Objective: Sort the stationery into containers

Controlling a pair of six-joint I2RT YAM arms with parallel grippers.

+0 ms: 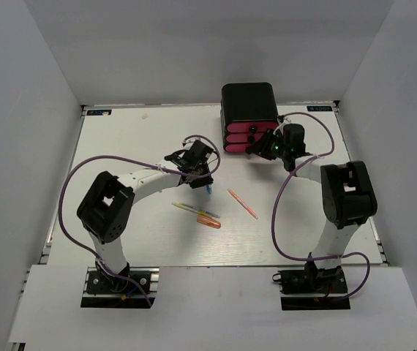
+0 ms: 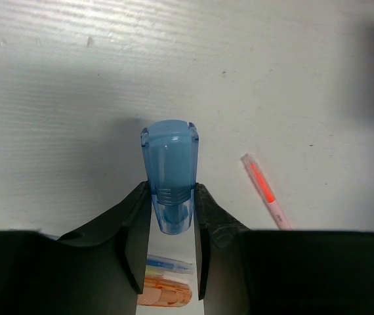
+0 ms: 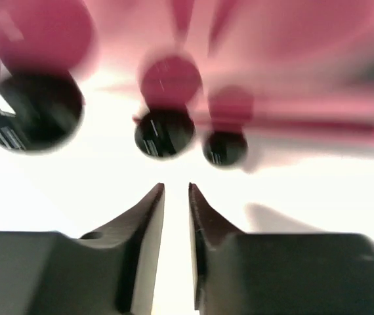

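A blue translucent, capped stationery piece [image 2: 172,154] is pinched between the fingers of my left gripper, held above the white table. My right gripper is part open, its fingertips a narrow gap apart with nothing between them. It stands in front of the black cabinet [image 1: 248,102] with pink drawers [image 1: 239,138]; round black knobs [image 3: 165,133] show just beyond its fingertips. Lying on the table are an orange marker [image 1: 208,221], a red-orange pen [image 1: 243,203], and a blue pen [image 2: 169,264] beside a yellowish one [image 1: 184,208].
The cabinet stands at the table's back edge, right of centre. Purple cables [image 1: 61,205] loop around both arms. Bare table [image 1: 121,128] lies at the back left and front centre.
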